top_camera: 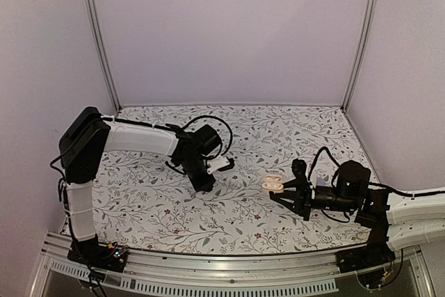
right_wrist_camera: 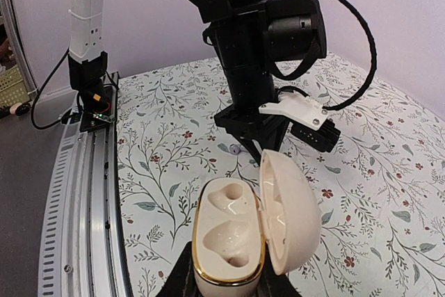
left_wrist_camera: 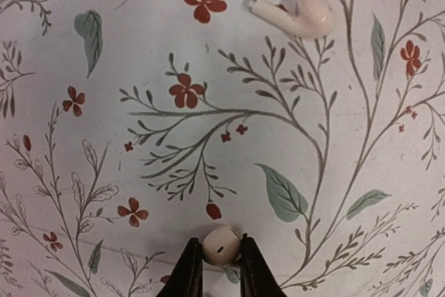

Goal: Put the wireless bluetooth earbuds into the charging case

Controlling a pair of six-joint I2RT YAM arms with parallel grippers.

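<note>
In the left wrist view a pinkish-white earbud (left_wrist_camera: 220, 245) sits between the fingertips of my left gripper, which is shut on it; only its rounded end shows. A second earbud (left_wrist_camera: 309, 15) lies on its side on the patterned table, ahead of that gripper and apart from it. My right gripper is shut on the charging case (right_wrist_camera: 228, 238), held above the table with its lid (right_wrist_camera: 295, 206) open. Both wells of the case are empty. From the top, the left gripper (top_camera: 203, 189) is well left of the case (top_camera: 272, 183).
The floral tabletop (top_camera: 188, 220) is clear behind the two arms. A metal rail (top_camera: 229, 279) runs along the front edge, and pale walls enclose the sides and back.
</note>
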